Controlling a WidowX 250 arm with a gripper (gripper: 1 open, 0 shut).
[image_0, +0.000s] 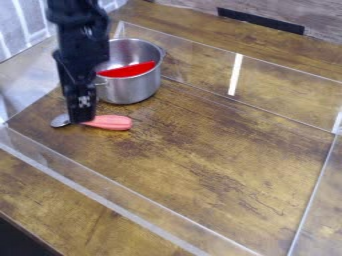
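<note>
My black gripper hangs at the left, blurred, its fingers pointing down just above a utensil with a pink handle and silver head, lying on the wooden table. It is open, with nothing seen held; the fingers partly hide the utensil. A steel pot with something red inside stands just behind, to the right of the gripper.
Clear acrylic panels border the workspace on the wooden table. A white tape strip lies at the back right. The middle and right of the table are otherwise bare.
</note>
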